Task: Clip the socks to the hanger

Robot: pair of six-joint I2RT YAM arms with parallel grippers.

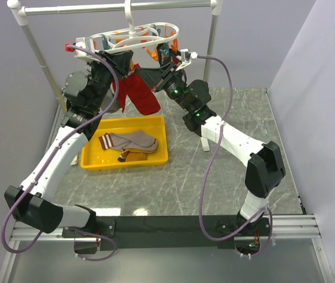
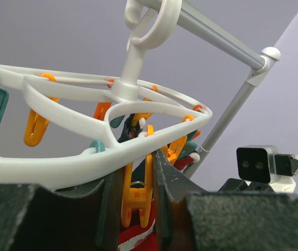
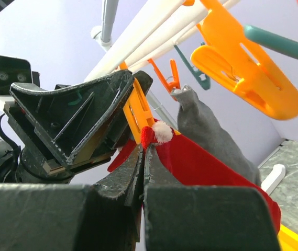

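Observation:
My left gripper is shut on an orange clip [image 2: 137, 201] on the white hanger [image 2: 65, 172], red and white fabric beneath it. In the right wrist view that clip [image 3: 138, 110] holds a red sock [image 3: 211, 172] with a white patch at its top. My right gripper is shut at the sock's top edge, just under the clip; how much fabric is between its fingertips is hard to tell. A grey sock [image 3: 206, 130] hangs behind.
A yellow bin [image 1: 90, 159] with grey and mustard socks sits on the marble table [image 1: 185, 188]. Other clips and socks crowd the hanger ring. The table's right side is mostly clear.

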